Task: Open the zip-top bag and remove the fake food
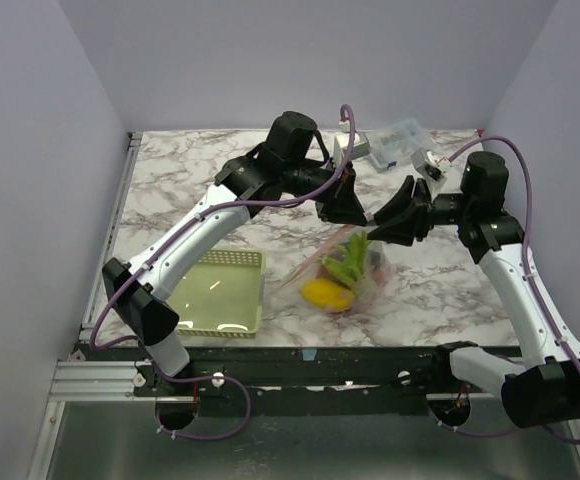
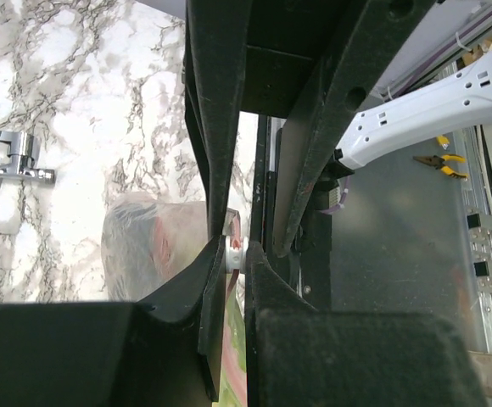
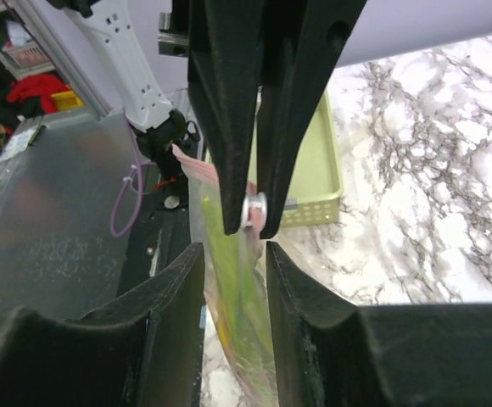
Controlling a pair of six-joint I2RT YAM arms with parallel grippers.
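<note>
A clear zip top bag [image 1: 330,280] holding yellow and green fake food stands near the table's front middle. My left gripper is shut on the bag's white zip slider at its top edge; in the right wrist view its fingertips [image 3: 273,222] hold it. Just to its right, my right gripper [image 1: 390,222] faces the same top edge; in the right wrist view its fingers [image 3: 161,348] are below the slider, slightly apart, part open, with the bag behind them.
A green bin [image 1: 215,290] lies empty at the front left. A clear container [image 1: 398,140] is at the back right, and a chrome fixture [image 2: 13,170] shows in the left wrist view. The marble right of the bag is clear.
</note>
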